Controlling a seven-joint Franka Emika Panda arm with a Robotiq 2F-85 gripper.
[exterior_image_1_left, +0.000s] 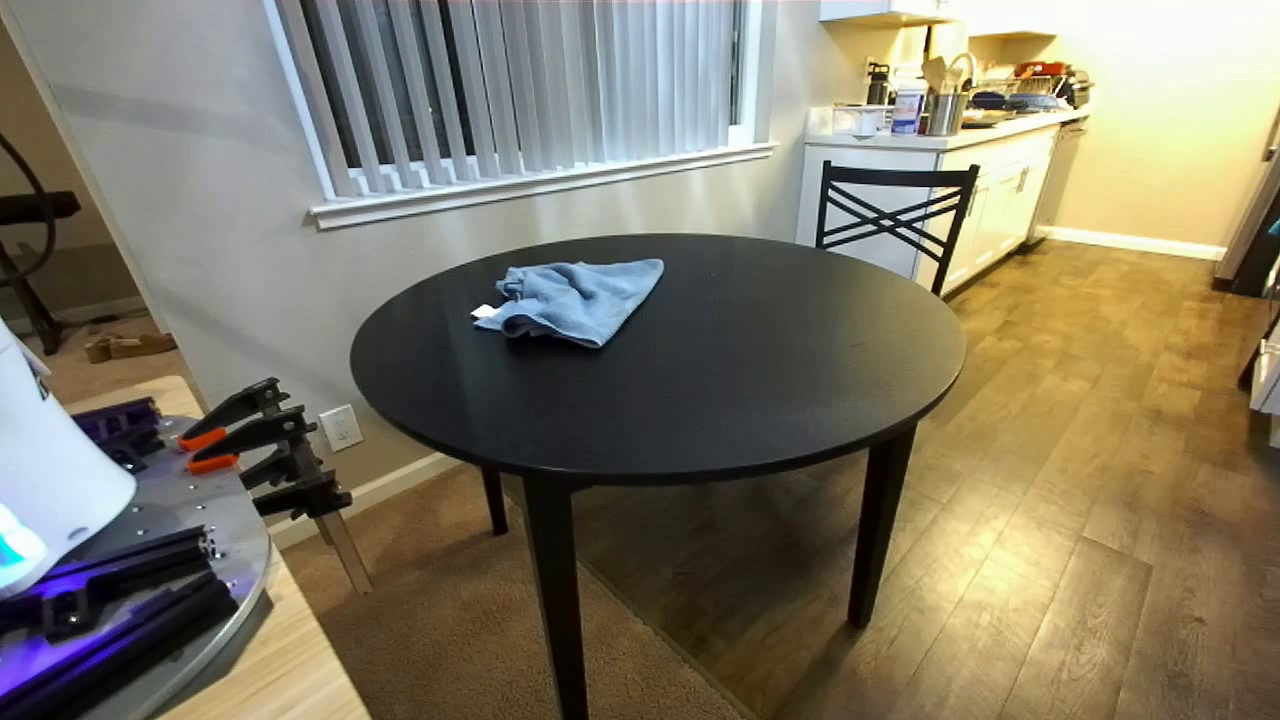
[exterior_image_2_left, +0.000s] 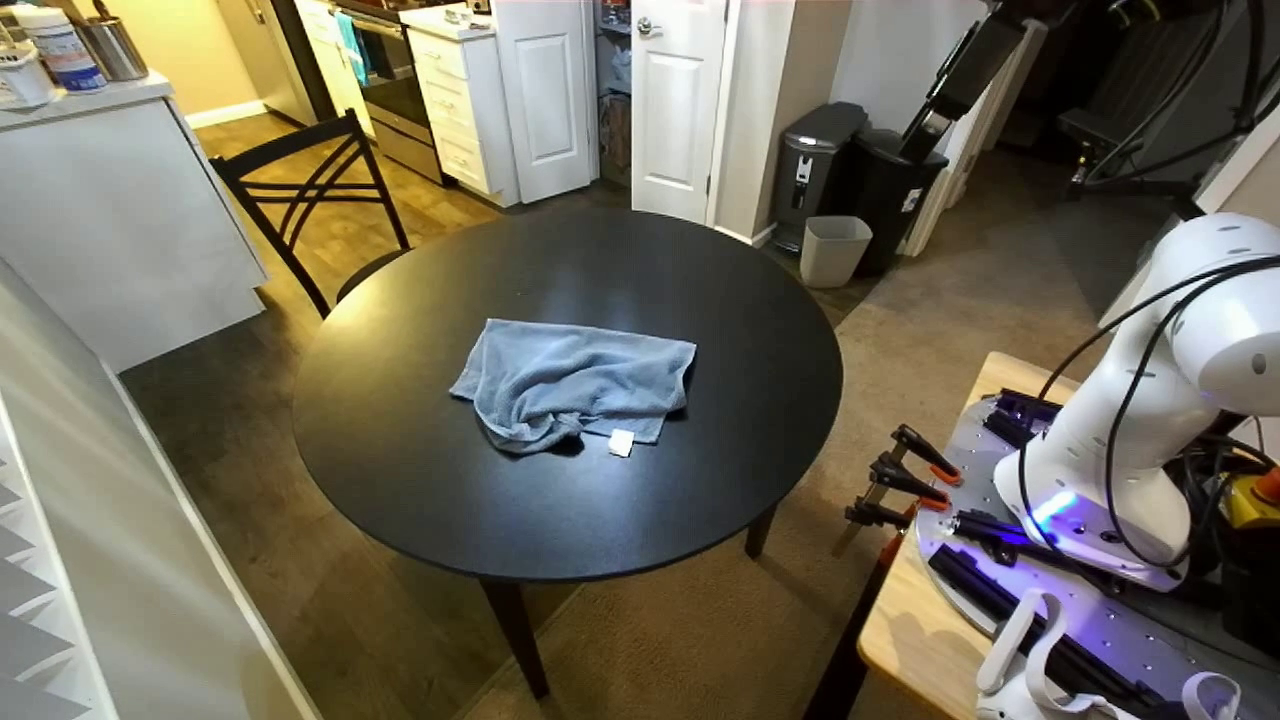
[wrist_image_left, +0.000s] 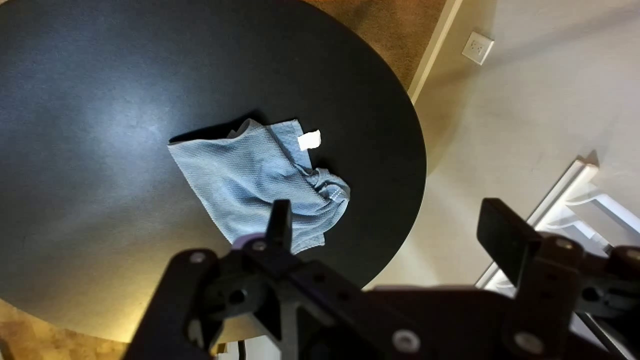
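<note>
On the round black table (exterior_image_1_left: 744, 372) lies a crumpled blue cloth (exterior_image_1_left: 582, 300), creased and bunched at one end, with a small white tag (exterior_image_2_left: 620, 443) sticking out at its edge. The wrist view looks down on the cloth (wrist_image_left: 246, 180) from well above the tabletop. My gripper is open there, its two black fingers wide apart and nothing held between them. One fingertip overlaps the cloth's lower edge in that view; the other appears in front of the wall. In exterior view 1 the gripper is out of frame.
Apart from the cloth, the tabletop is bare. A black chair (exterior_image_2_left: 314, 198) stands at the table's kitchen side. The wall with the window blinds (exterior_image_1_left: 528, 90) runs close behind the table. Black clamps (exterior_image_1_left: 270, 438) jut from the robot's wooden stand (exterior_image_2_left: 894, 624).
</note>
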